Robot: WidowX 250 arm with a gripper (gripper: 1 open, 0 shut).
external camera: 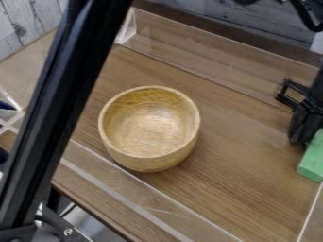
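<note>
At the right edge of the camera view, my black gripper (pixel 303 118) is low over the wooden floor of the tray, just above and against a green block (pixel 313 163). The block is partly cut off by the frame and partly behind the gripper. The fingertips are dark and crowded together, so whether anything is between them is unclear. A light wooden bowl (pixel 149 140) stands upright near the middle, empty.
Clear plastic walls edge the wooden tray floor (pixel 228 189). My black arm (pixel 70 104) crosses the left side close to the camera. The floor between bowl and gripper is bare.
</note>
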